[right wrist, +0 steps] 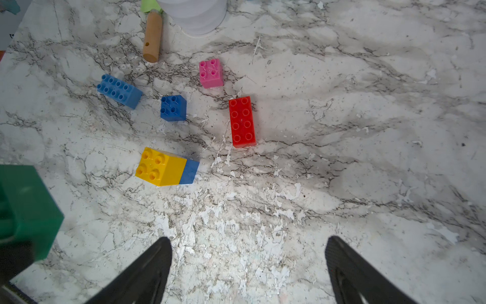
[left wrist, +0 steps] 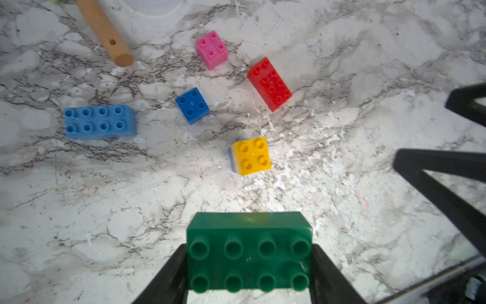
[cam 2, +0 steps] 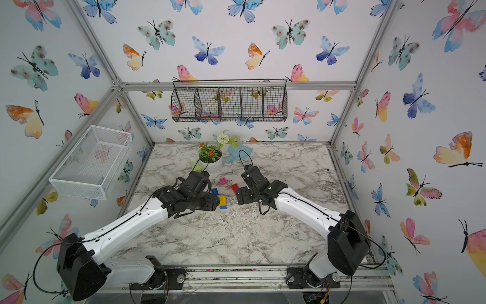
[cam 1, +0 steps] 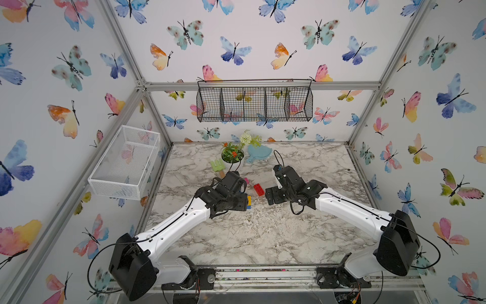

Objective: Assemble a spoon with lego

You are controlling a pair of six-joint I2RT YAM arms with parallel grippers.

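Note:
My left gripper is shut on a green 2x4 brick (left wrist: pixel 249 223), held up above the table (left wrist: pixel 116 202). The same brick shows at the left edge of the right wrist view. My right gripper hangs open with nothing between its fingers. Below them lie a yellow brick (right wrist: pixel 159 167) joined to a blue brick (right wrist: pixel 188 173), a red long brick (right wrist: pixel 243 121), a small blue brick (right wrist: pixel 173 107), a long light-blue brick (right wrist: pixel 119 91) and a pink brick (right wrist: pixel 211 73).
A white flower pot (right wrist: pixel 197 15), a wooden-handled tool (right wrist: pixel 152 35) and a light-blue object (cam 1: pixel 259 152) stand at the back. The table's right side is clear.

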